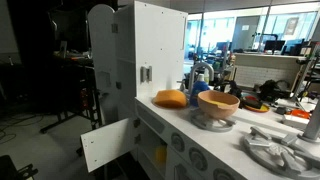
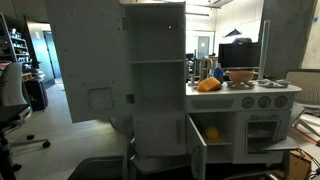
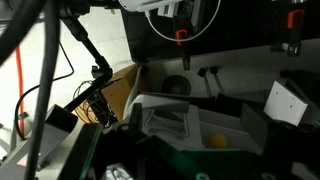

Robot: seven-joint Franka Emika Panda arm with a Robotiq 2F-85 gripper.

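Note:
In the wrist view, the dark fingers of my gripper stand wide apart at the lower edge, open, and I make out nothing held between them. Beyond them is a white toy kitchen, with a yellow ball (image 3: 218, 141) inside it. From the second exterior view, that yellow ball (image 2: 212, 133) rests in a lower cabinet whose narrow door (image 2: 197, 147) stands open. Neither exterior view shows the gripper clearly.
A tall white cupboard (image 2: 158, 75) has its large upper door (image 2: 88, 60) swung open. On the counter are an orange item (image 1: 170, 98), an orange-brown bowl (image 1: 218, 102) and a grey burner piece (image 1: 280, 153). Another open door panel (image 1: 112, 143) juts into the floor space.

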